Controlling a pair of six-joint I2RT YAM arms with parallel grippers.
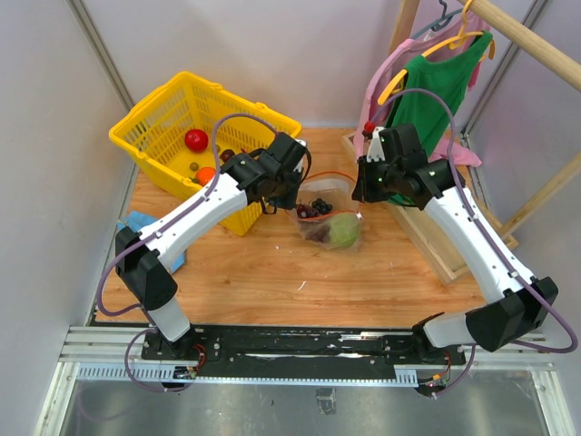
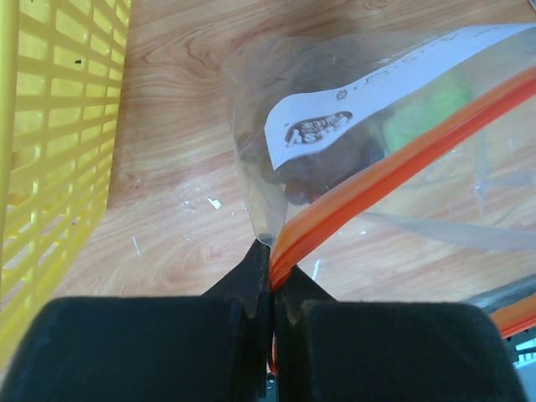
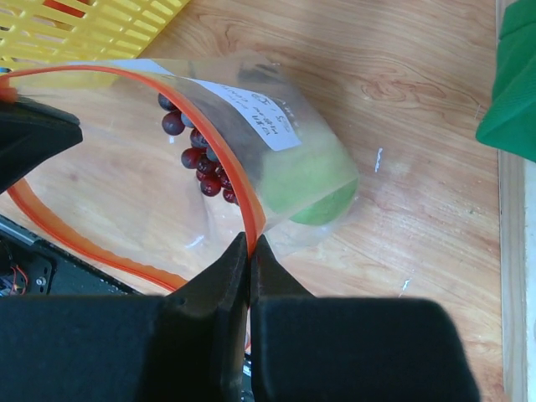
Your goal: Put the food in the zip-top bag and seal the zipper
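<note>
The zip bag [image 1: 329, 234] hangs between both grippers, its orange zipper spread open in the right wrist view. Dark red grapes [image 3: 191, 157] and a round pale green item [image 3: 318, 201] lie inside. My left gripper is shut on the zipper edge at one end. My right gripper is shut on the zipper edge at the other end.
A yellow basket [image 1: 145, 127] with loose produce stands at the back left. A blue cloth [image 1: 145, 227] lies at the left. A wooden rack with hanging clothes, including a green top [image 1: 427, 91], stands at the right. The front table is clear.
</note>
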